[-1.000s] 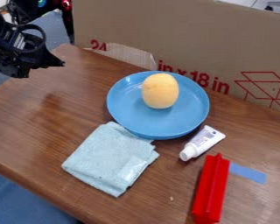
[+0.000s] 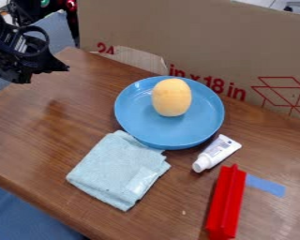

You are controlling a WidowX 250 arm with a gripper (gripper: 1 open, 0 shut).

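Note:
My black gripper (image 2: 40, 64) hangs at the upper left, over the table's far left corner, apart from the objects; its fingers are too dark and small to tell how they stand. A yellow rounded object (image 2: 171, 97) rests on a blue plate (image 2: 139, 127). A folded light-blue cloth (image 2: 117, 171) lies front left of the plate, a white tube (image 2: 217, 153) to its right front, and a red elongated object (image 2: 225, 204) at the front right, beside a strip of blue tape (image 2: 265, 186).
A cardboard wall (image 2: 202, 37) borders the back of the wooden table (image 2: 40, 131). The left part of the tabletop is clear, with the table's edge along the lower left.

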